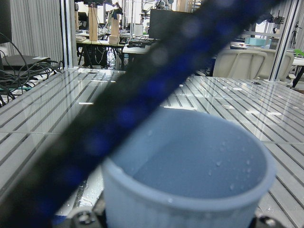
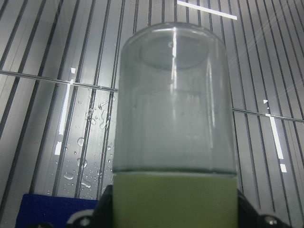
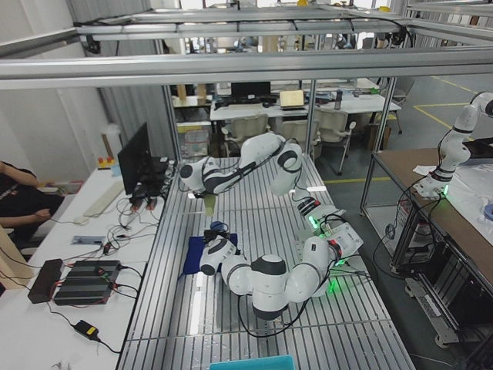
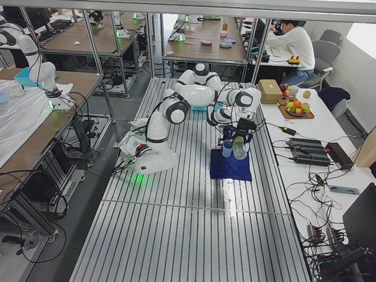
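Note:
A blue cup (image 1: pixel 185 171) with droplets fills the left wrist view; in the camera right view the blue cup (image 4: pixel 227 150) is over a navy towel (image 4: pixel 229 170). My gripper at that cup shows only blurred fingertips at the bottom of the left wrist view, apparently around it. A clear glass (image 2: pixel 173 104) with a solid pale green lower part (image 2: pixel 175 199) fills the right wrist view, between my other gripper's fingertips; the glass (image 4: pixel 239 148) appears just beside the blue cup in the camera right view. A blurred dark strap crosses the left wrist view.
A turquoise bin (image 3: pixel 252 362) sits at the table's near edge in the camera left view. Slatted metal table (image 4: pixel 176 235) is mostly clear. A side desk (image 3: pixel 92 324) holds monitor, electronics and cables. Frame rails surround the table.

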